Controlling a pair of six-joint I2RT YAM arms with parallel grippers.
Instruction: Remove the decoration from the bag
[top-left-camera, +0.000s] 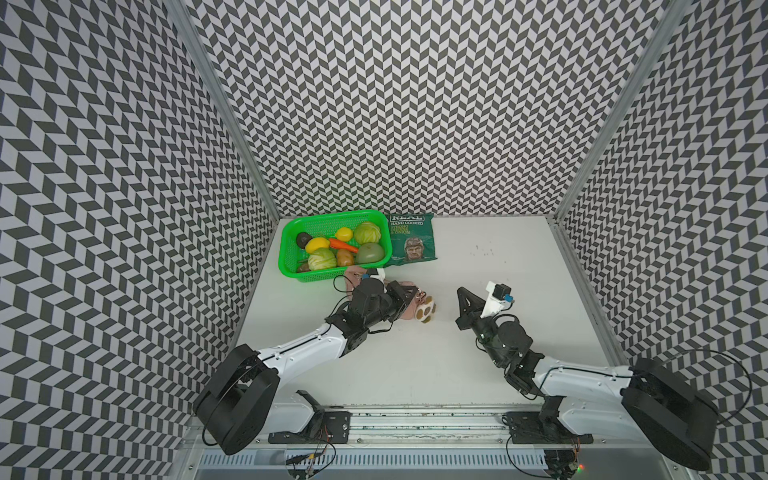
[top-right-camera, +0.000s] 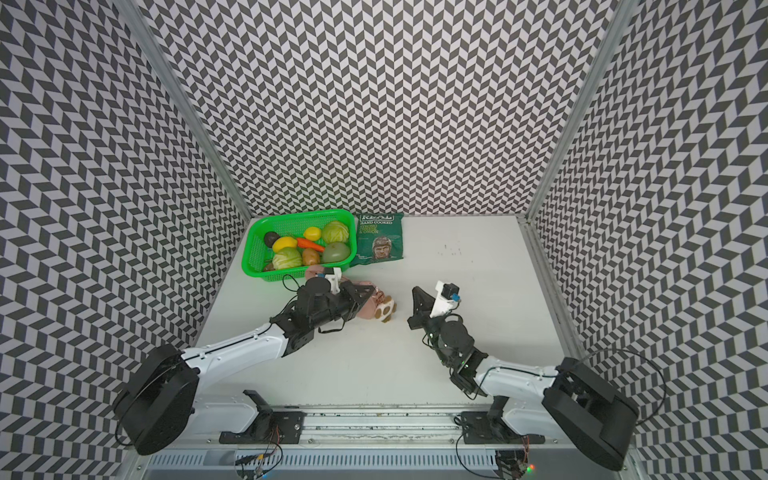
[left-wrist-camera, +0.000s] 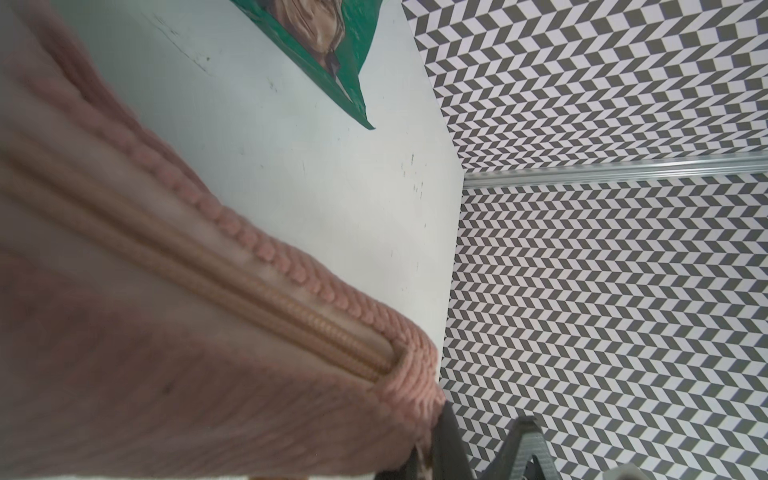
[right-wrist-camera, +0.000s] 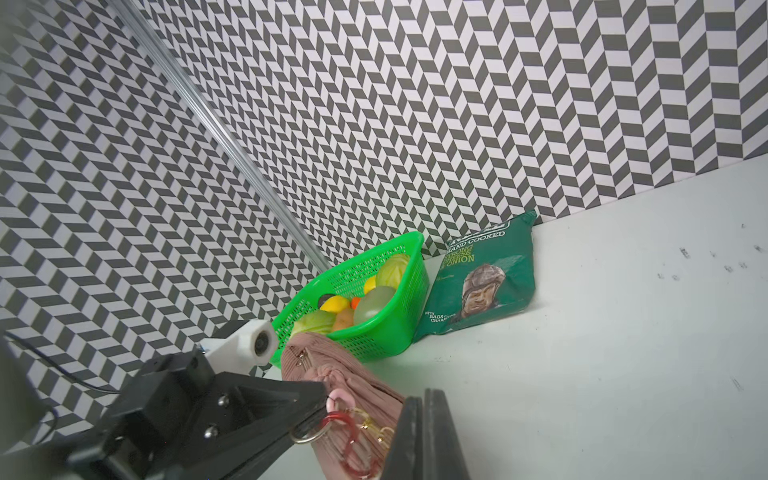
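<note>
The pink corduroy bag lies on the table, its zip side (left-wrist-camera: 240, 280) filling much of the left wrist view. My left gripper (top-left-camera: 412, 293) is shut on the bag's edge by a small pink loop. From that spot hangs the decoration's red carabiner (right-wrist-camera: 349, 438) with metal rings, still at the bag. The decoration's brown-and-white piece (top-left-camera: 425, 309) rests beside the bag's right end. To its right, apart from both, my right gripper is shut with nothing between its fingers.
Behind the bag stands a green basket (top-left-camera: 289, 270) of toy fruit and vegetables. A green crisp packet (top-left-camera: 412, 240) lies flat to the right of it. The table's right side (top-left-camera: 520, 256) is clear.
</note>
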